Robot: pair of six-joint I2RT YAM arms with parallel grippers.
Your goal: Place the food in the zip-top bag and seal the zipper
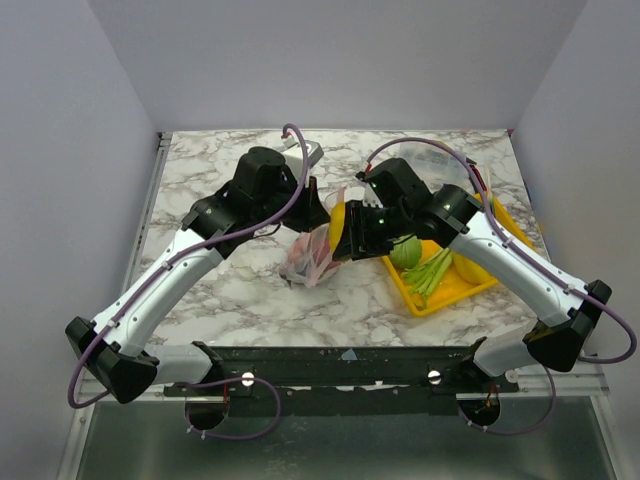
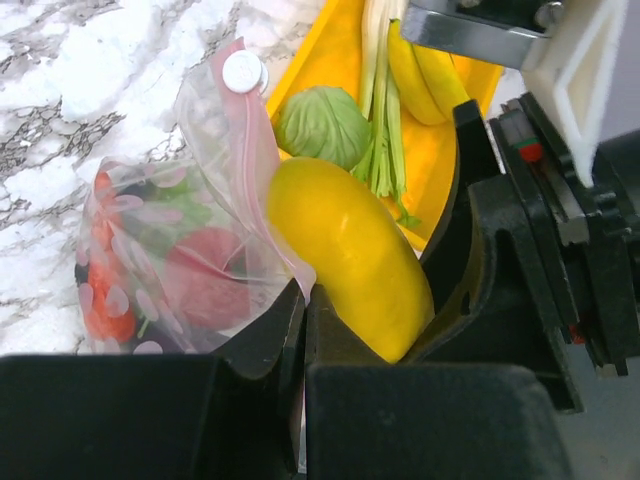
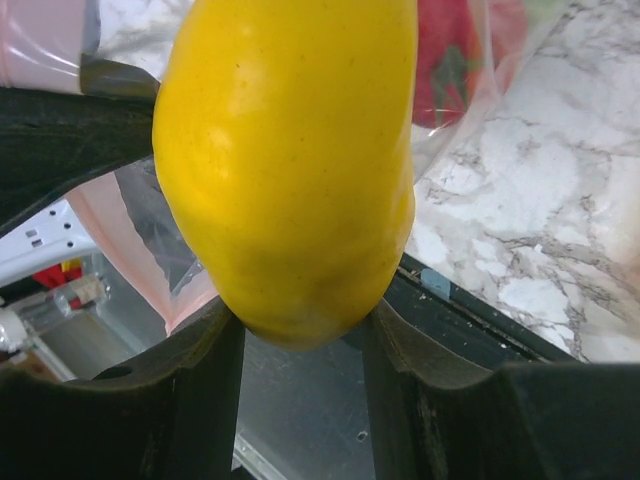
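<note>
A clear zip top bag with pink zipper and red and green food stands on the marble, held at its rim by my left gripper, shut on it. My right gripper holds a large yellow oval food item at the bag's mouth, as the top and both wrist views show; in the left wrist view it sits beside the pink zipper strip.
The yellow tray at the right holds a cabbage, green stalks and bananas. A clear container stands at the back right. Marble to the left is clear.
</note>
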